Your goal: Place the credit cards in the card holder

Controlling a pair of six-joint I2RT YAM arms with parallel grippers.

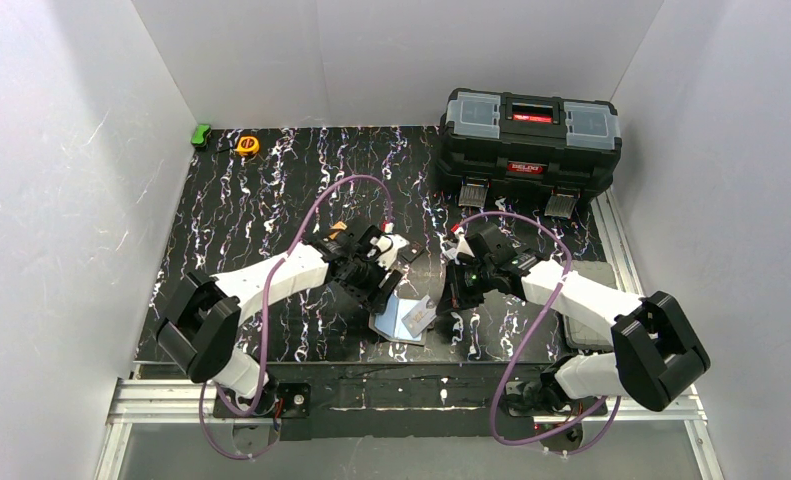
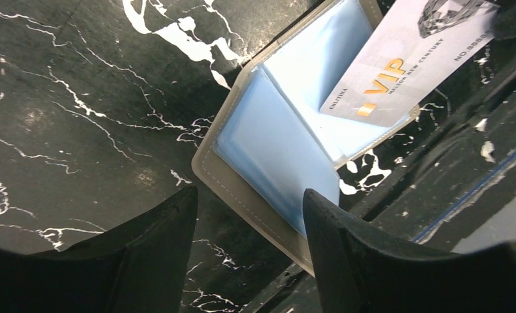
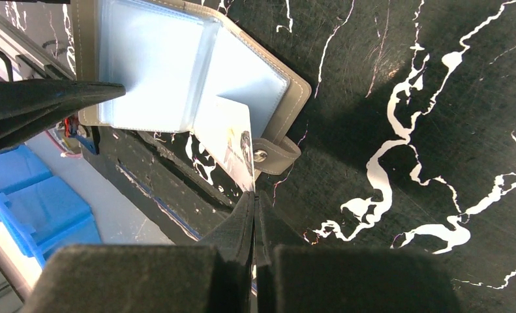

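Observation:
The card holder (image 2: 278, 143), brown with pale blue sleeves, lies spread open near the table's front edge. My right gripper is shut on a silver VIP card (image 2: 405, 62), holding it at one end. The card's other end lies over the holder's right-hand sleeve; whether it is inside the sleeve I cannot tell. My left gripper stands open at the holder's left cover, one finger (image 2: 323, 208) overlapping its lower edge in the left wrist view. Nothing is gripped between the left fingers. Something orange shows partly behind the left arm.
A black toolbox (image 1: 531, 150) stands at the back right. Behind the grippers lies a small dark object (image 1: 411, 252). A yellow tape (image 1: 247, 146) and a green item (image 1: 201, 136) sit at the far left corner. Open table lies left of the holder.

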